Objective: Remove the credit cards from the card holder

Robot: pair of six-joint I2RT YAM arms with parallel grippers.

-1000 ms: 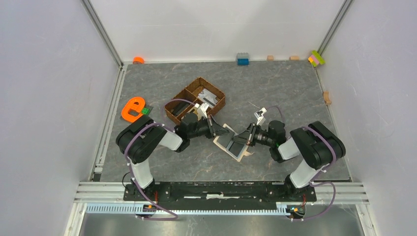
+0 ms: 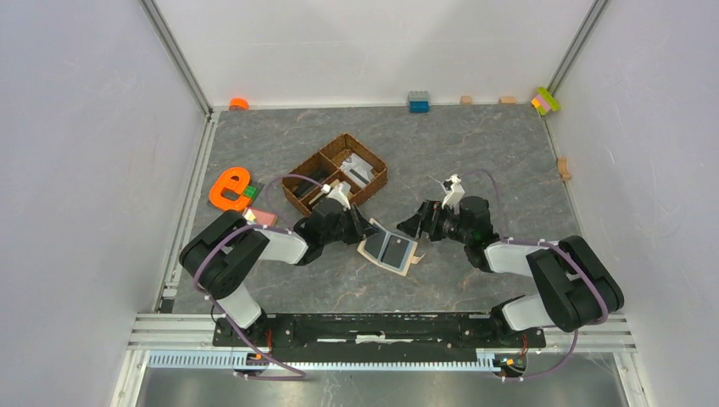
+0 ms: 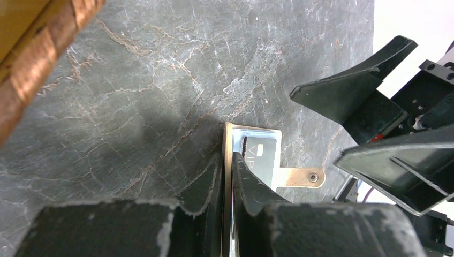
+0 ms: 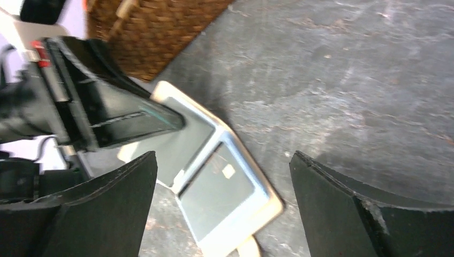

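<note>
Spread open above the table, the card holder (image 2: 388, 248) shows a tan edge, clear sleeves and dark grey inner panels. My left gripper (image 2: 371, 232) is shut on its upper left side; in the left wrist view the tan edge (image 3: 228, 144) stands between the two fingers. A grey card (image 3: 260, 156) with light markings shows inside its sleeve there, and a tan snap strap (image 3: 301, 177) sticks out to the right. My right gripper (image 2: 415, 231) is open beside the holder's right part, its fingers apart. In the right wrist view, a dark panel (image 4: 217, 187) lies beyond the gap between them.
A divided wicker basket (image 2: 379, 175) with cards and other items stands behind the left gripper. Orange (image 2: 229, 188) and green toys lie at the left, with a pinkish block (image 2: 259, 217) near the left arm. The table's back right is clear except for small blocks along its edge.
The left gripper and card holder have shifted slightly left. My right gripper has opened and drawn away from the holder, its arm swinging outward to the right.
</note>
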